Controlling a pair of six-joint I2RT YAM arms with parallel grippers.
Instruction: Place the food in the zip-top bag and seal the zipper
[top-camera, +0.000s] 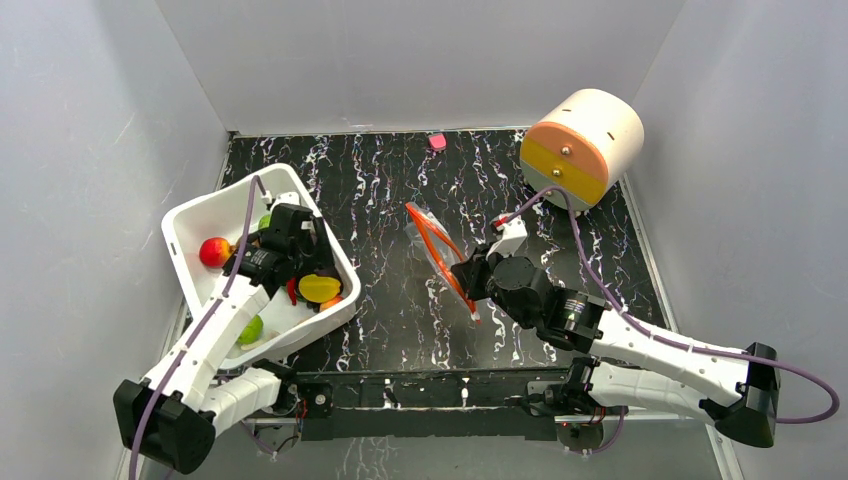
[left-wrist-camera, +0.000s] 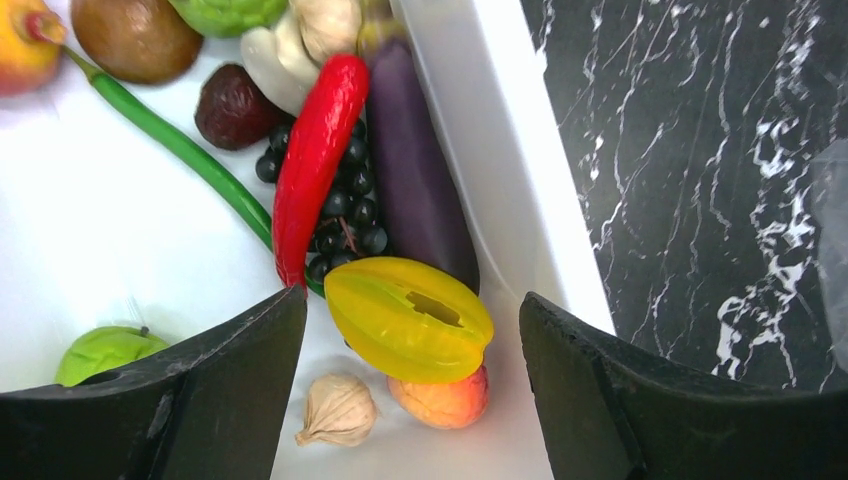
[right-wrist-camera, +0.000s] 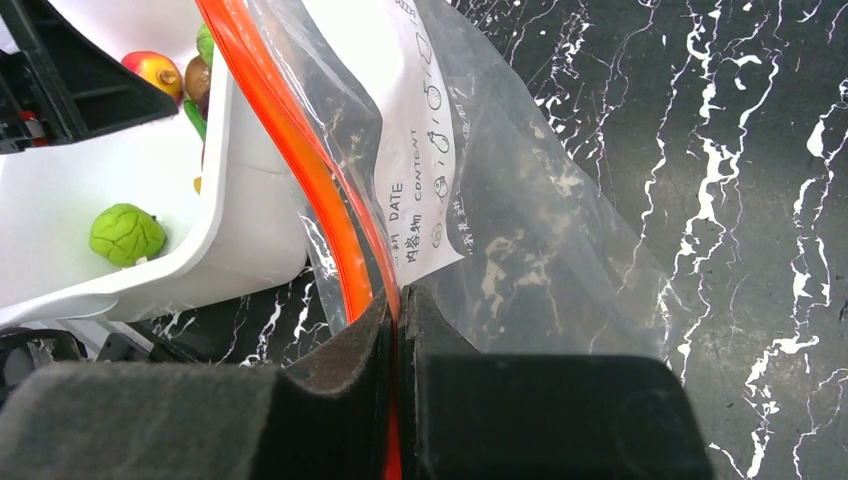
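Note:
Held up over the table is a clear zip top bag (right-wrist-camera: 520, 230) with an orange zipper edge (right-wrist-camera: 300, 150). My right gripper is shut on that orange edge. Over the white bin (top-camera: 185, 245) on the left, my left gripper stands part open, with nothing between its fingers. In the left wrist view, a yellow carambola (left-wrist-camera: 400, 310) lies below the gap, over a peach (left-wrist-camera: 445, 400). Beyond it are a red chili (left-wrist-camera: 318, 160), dark grapes (left-wrist-camera: 350, 195) and an eggplant (left-wrist-camera: 412, 150). A garlic bulb (left-wrist-camera: 338, 408) lies nearer.
An apple (top-camera: 214, 252) and a green vegetable (top-camera: 250, 330) lie elsewhere in the bin, whose raised wall (left-wrist-camera: 510, 140) borders the food. A rounded drawer box (top-camera: 585, 145) and a small pink block (top-camera: 437, 142) stand at the back. The black table is largely clear.

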